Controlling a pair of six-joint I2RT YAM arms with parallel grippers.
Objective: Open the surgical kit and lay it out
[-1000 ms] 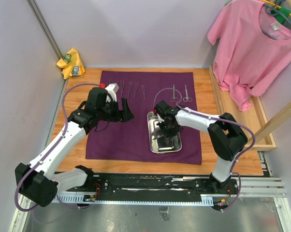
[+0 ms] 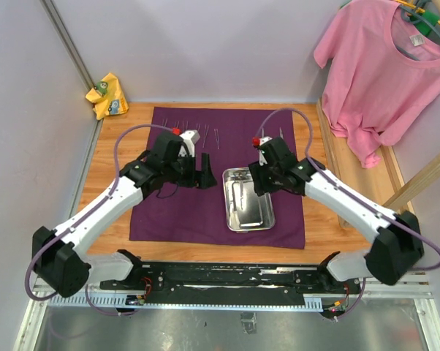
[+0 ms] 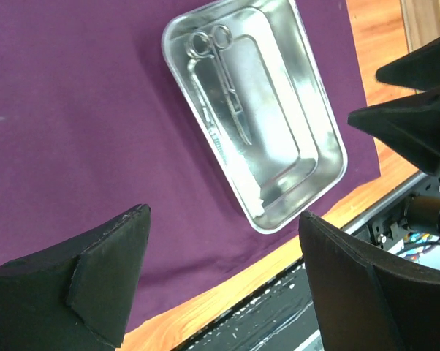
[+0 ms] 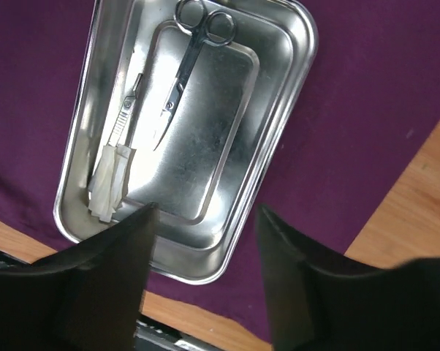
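Note:
A steel tray (image 2: 260, 219) lies on the purple cloth (image 2: 183, 223), holding scissors (image 4: 185, 69) and a scalpel-like tool with pale paper pieces (image 4: 103, 183). My left gripper (image 2: 204, 167) stands open left of the tray, its fingers empty in the left wrist view. My right gripper hovers at the tray's back right corner, blurred, its fingers apart with nothing between them. Along the back of the cloth lies a row of slender instruments (image 2: 206, 135), partly hidden by both arms.
A pink shirt (image 2: 384, 66) hangs over a wooden frame at the right. A yellow bag (image 2: 109, 95) sits at the back left corner. The front left of the cloth is clear.
My right gripper has risen and moved back and right over the tray, uncovering more of it. The left arm has shifted slightly right and forward.

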